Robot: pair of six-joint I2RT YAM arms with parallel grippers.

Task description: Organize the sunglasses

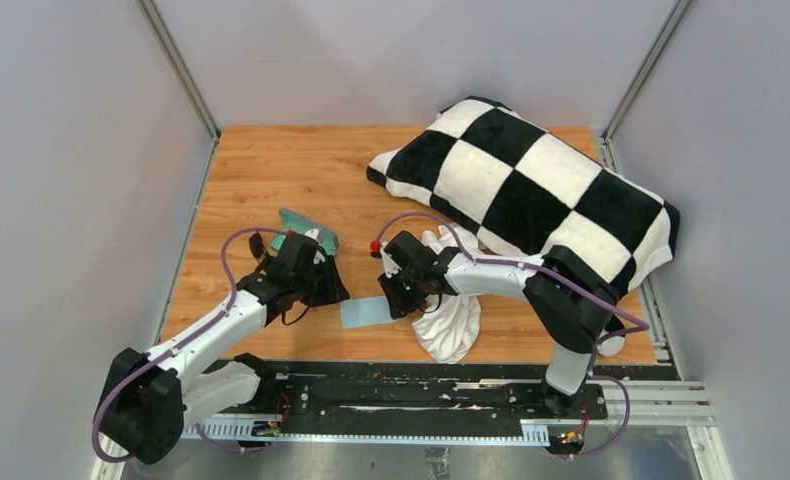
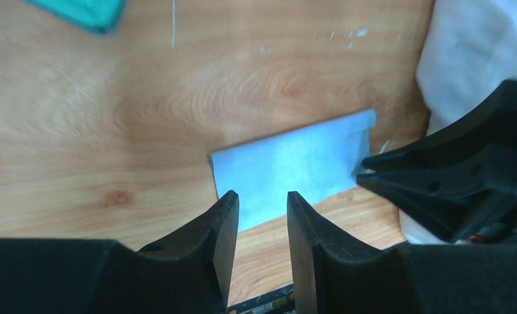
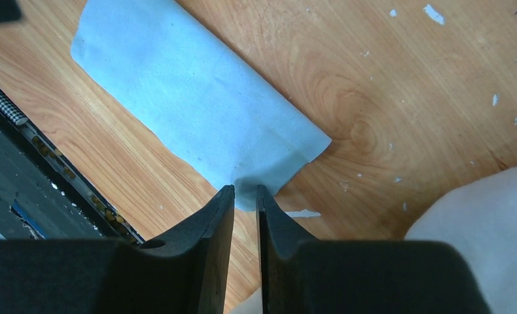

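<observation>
A light-blue cloth (image 1: pixel 365 312) lies flat, folded into a rectangle, on the wooden table between my two arms. In the left wrist view my left gripper hovers over the cloth's near edge, its fingers parted with nothing between them. My right gripper is open above the cloth's right end, its tips close to the near corner. Behind the left arm stands a green case (image 1: pixel 311 230) with its lid raised, partly covered by the arm. Dark sunglasses (image 1: pixel 258 246) seem to lie at the case's left, mostly hidden.
A white cloth bag (image 1: pixel 451 330) lies crumpled under the right arm. The big checkered pillow (image 1: pixel 531 175) fills the back right. Bare wood (image 1: pixel 301 165) stretches across the back left. The black rail (image 1: pixel 411 400) runs along the front edge.
</observation>
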